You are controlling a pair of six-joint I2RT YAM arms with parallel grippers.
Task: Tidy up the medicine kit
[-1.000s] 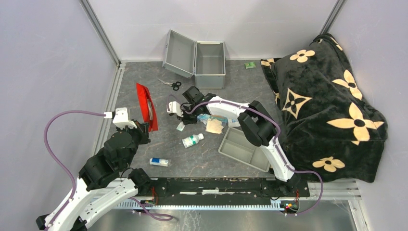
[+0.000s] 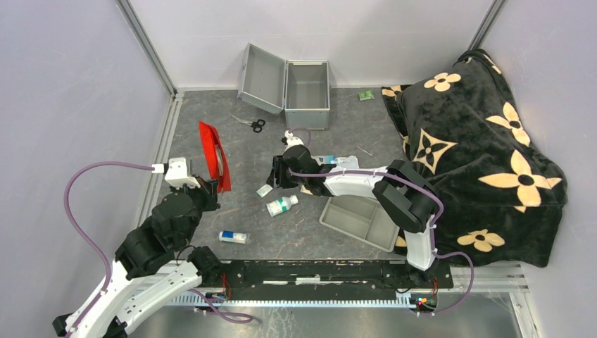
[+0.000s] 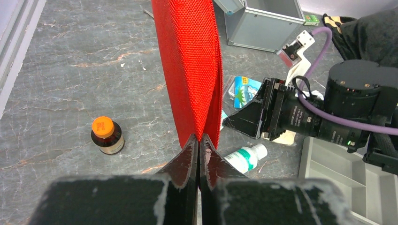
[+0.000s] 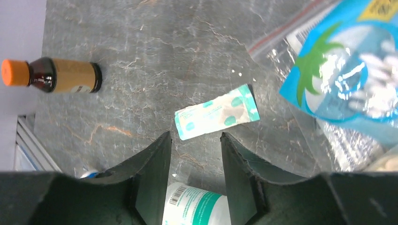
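My left gripper is shut on the lower end of a red mesh pouch [image 3: 187, 61], which stands up from its fingertips. My right gripper is partly open above the table, nothing between its fingers. Just past its fingertips lies a small white-and-mint packet [image 4: 217, 111], flat on the table. A white bottle with a green band [image 4: 197, 206] lies under the right fingers, partly hidden. At the back, the grey medicine box [image 2: 307, 120] stands with its lid [image 2: 262, 76] swung out to the left; the visible interior looks empty.
A grey divided tray [image 2: 360, 243] sits at the front right. Blue-and-white bags [image 4: 347, 70] lie by the right gripper. Around them are scissors [image 2: 258, 125], a brown bottle with orange cap [image 3: 108, 135], a blue-white tube [image 2: 234, 237] and a green packet [image 2: 365, 95]. A dark blanket fills the right side.
My right arm has swung round near the small packet, its wrist turning and shifting right. The packet's visible part has shifted slightly. The left arm and red pouch stay still.
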